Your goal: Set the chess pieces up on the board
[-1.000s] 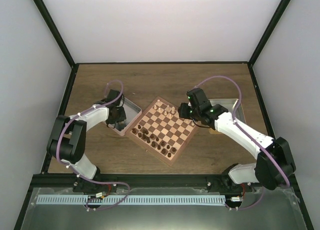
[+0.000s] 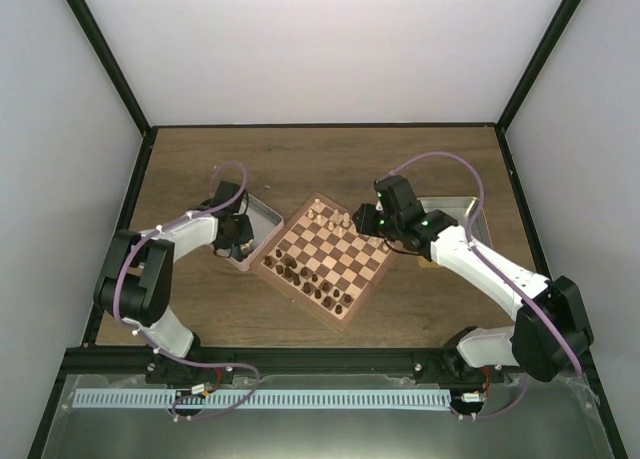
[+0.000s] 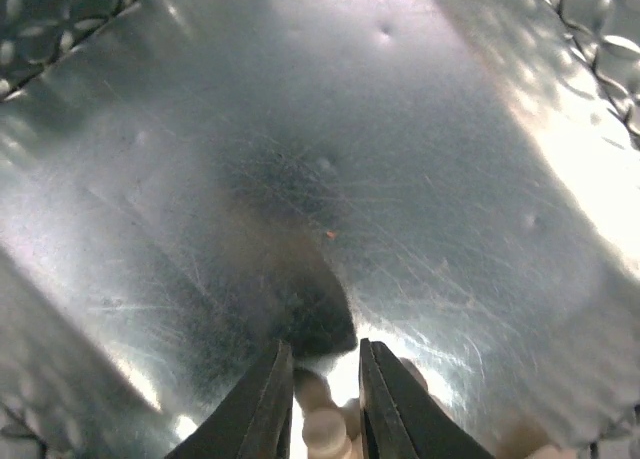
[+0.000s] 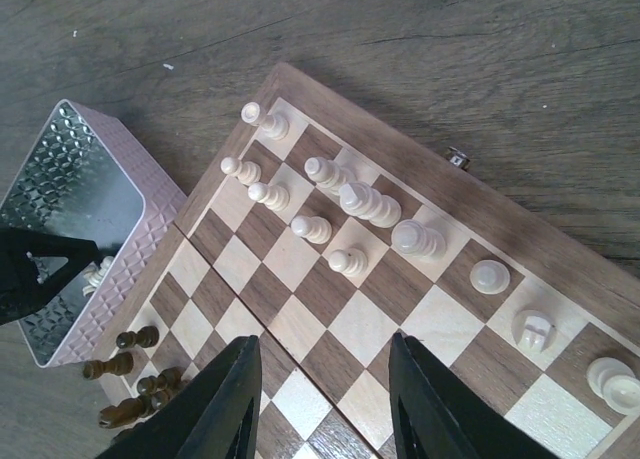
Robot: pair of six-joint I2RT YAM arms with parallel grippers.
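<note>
The chessboard (image 2: 350,269) lies mid-table, with dark pieces (image 2: 305,272) along its near-left side and white pieces (image 4: 355,261) at the far side. My left gripper is low inside the left tray (image 4: 150,179), fingers part open over pale pieces (image 3: 326,431) at the bottom of its view; I cannot tell that anything is between them. My right gripper hangs over the board's right part, fingers apart, nothing seen between them.
A second tray (image 2: 450,207) stands right of the board, partly behind my right arm. The wooden table (image 2: 330,154) is clear at the back. Walls and a dark frame surround it.
My left arm has shifted very slightly within the tray area. The board and right arm look unchanged.
</note>
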